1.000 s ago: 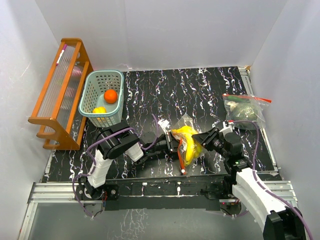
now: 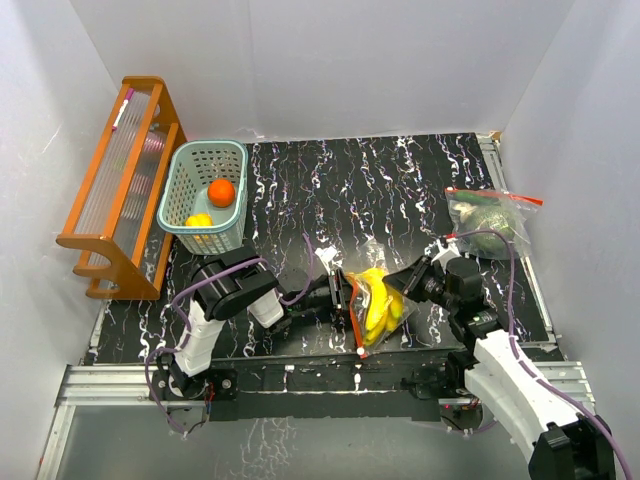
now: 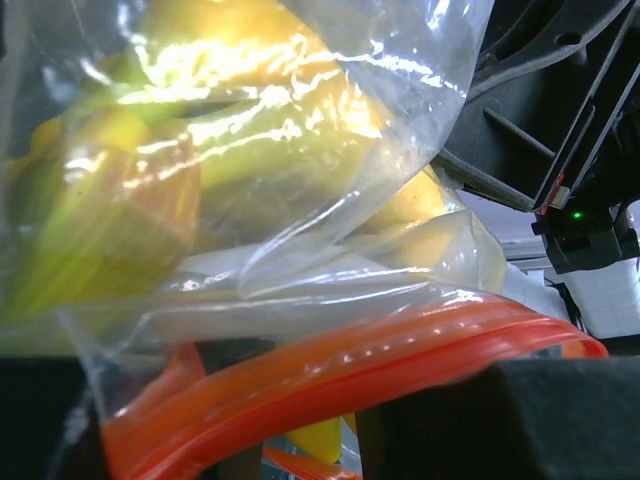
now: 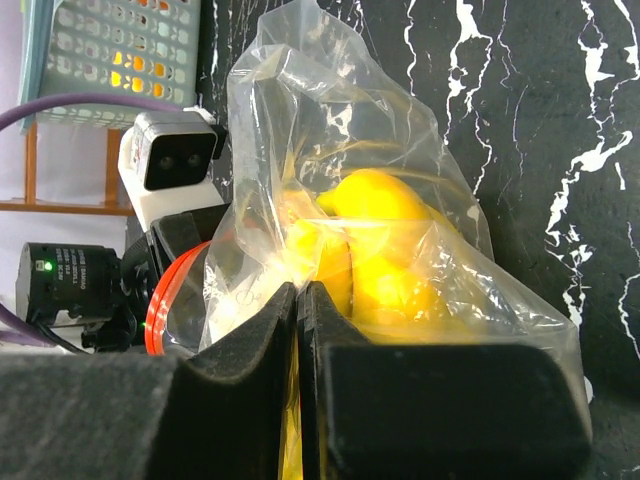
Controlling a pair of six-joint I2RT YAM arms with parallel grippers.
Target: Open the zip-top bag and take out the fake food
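A clear zip bag (image 4: 352, 120) holding yellow banana-shaped fake food (image 2: 378, 305) lies at the front middle, its red-orange zip (image 3: 420, 350) facing left. My left gripper (image 2: 342, 292) is at that zip, its fingers part open; in the left wrist view the zip crosses them, and whether they grip it is unclear. My right gripper is shut on the bag at its right side, over the yellow food.
A mint basket (image 2: 205, 170) with orange and yellow items stands at back left beside a wooden rack (image 2: 110, 240). A second zip bag (image 2: 490, 220) lies at the right. The back middle is clear.
The bag and its yellow food have shifted and changed shape slightly between the grippers. Both grippers have moved only slightly.
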